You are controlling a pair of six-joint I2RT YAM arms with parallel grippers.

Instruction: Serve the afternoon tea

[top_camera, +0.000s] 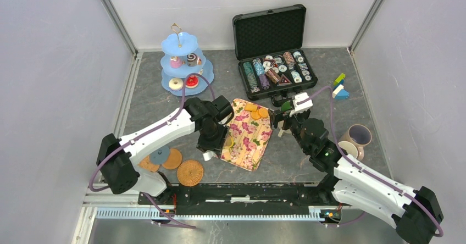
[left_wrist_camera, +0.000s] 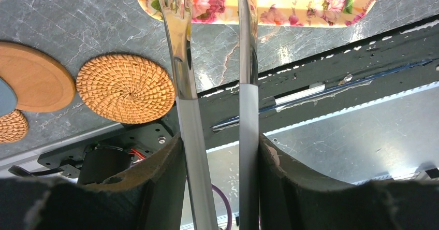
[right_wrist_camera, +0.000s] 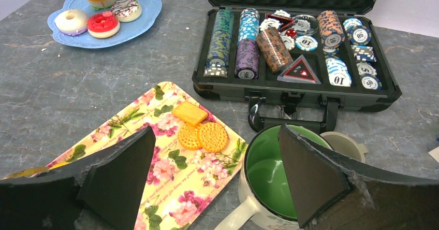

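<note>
My left gripper is shut on metal tongs point(left_wrist_camera: 248, 105) with two grey handles; one arm ends in fork tines. Their tips reach over the floral tray point(left_wrist_camera: 321, 4). A yellow piece point(top_camera: 229, 142) lies on the tray near the tips in the top view; whether the tongs touch it cannot be told. Two round biscuits point(right_wrist_camera: 211, 137) and a rectangular one point(right_wrist_camera: 190, 113) rest at the tray's far end. Open, my right gripper stands by a green-lined mug point(right_wrist_camera: 274, 178). Its right finger overlaps the mug in the right wrist view; whether it is inside the rim is unclear.
A blue tiered stand point(top_camera: 180, 45) with donuts and cakes stands at the back left. Behind the tray lies an open poker-chip case point(top_camera: 277, 71). Woven coasters point(top_camera: 190, 172) lie at front left; a pinkish cup point(top_camera: 360, 134) is at right.
</note>
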